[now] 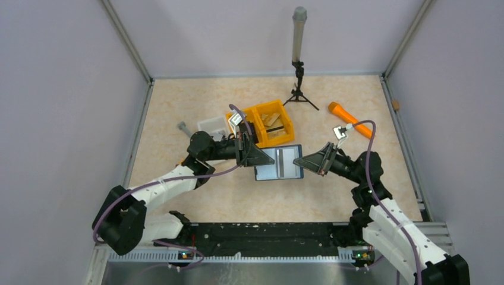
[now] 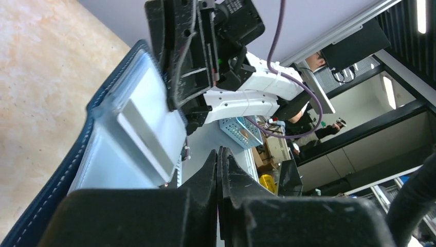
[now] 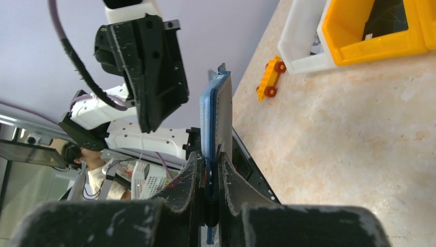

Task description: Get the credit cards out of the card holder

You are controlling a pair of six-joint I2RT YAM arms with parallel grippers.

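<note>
The dark blue card holder (image 1: 289, 171) is held up spread open, its pale clear sleeves and a grey centre strip showing from above. My right gripper (image 1: 296, 161) is shut on its right side; the right wrist view shows the holder (image 3: 216, 105) edge-on, rising from between those fingers. My left gripper (image 1: 273, 160) hovers over the holder's left half in the top view. In the left wrist view its fingertips (image 2: 220, 152) are pressed together with nothing between them, and the holder (image 2: 139, 167) lies to their left. I cannot make out separate cards in the sleeves.
Behind the holder stand a yellow bin (image 1: 287, 123) with small items and a white bin (image 1: 213, 124). An orange microphone (image 1: 350, 120) lies back right, near a black tripod (image 1: 299, 92). A small toy car (image 3: 271, 78) sits left. The front table is clear.
</note>
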